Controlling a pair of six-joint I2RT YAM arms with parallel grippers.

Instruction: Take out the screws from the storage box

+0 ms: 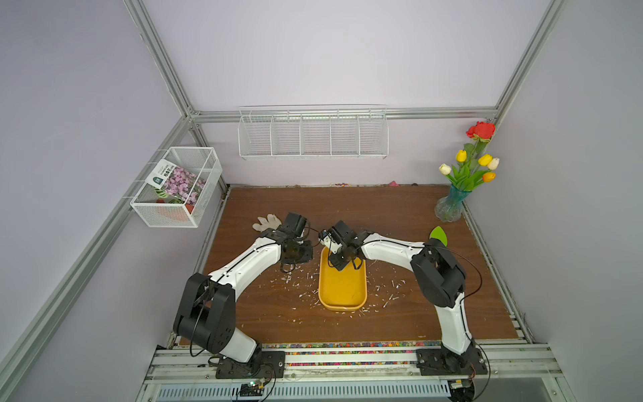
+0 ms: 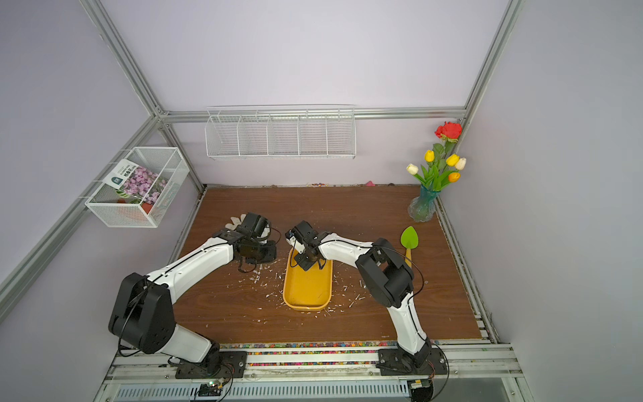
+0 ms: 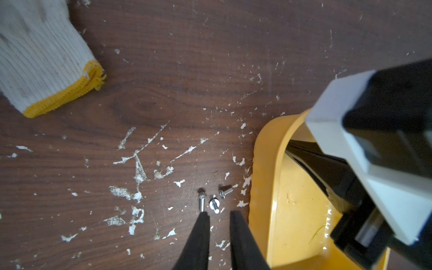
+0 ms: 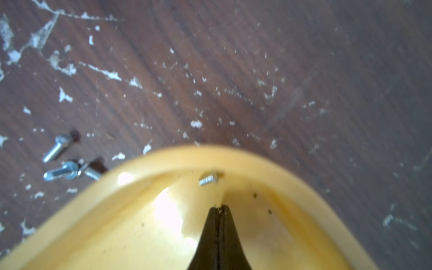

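A yellow storage box (image 1: 343,288) lies lengthwise on the table. In the right wrist view one small silver screw (image 4: 208,180) rests inside it, by the curved end wall. My right gripper is over the box with its fingertips pressed together and nothing showing between them; the screw lies just beyond the tips. Outside the box, on the wood, a screw (image 3: 202,200), another screw (image 3: 214,205) and a third screw (image 3: 226,192) lie close together. My left gripper hangs near them with a gap between its fingers, nothing in it.
A white glove with a yellow cuff (image 3: 58,54) lies at the left. The right arm's housing (image 3: 373,148) stands over the box, close to the left gripper. Whitish scratches mark the wood. A flower vase (image 1: 448,206) and green spade (image 2: 409,238) are at the right.
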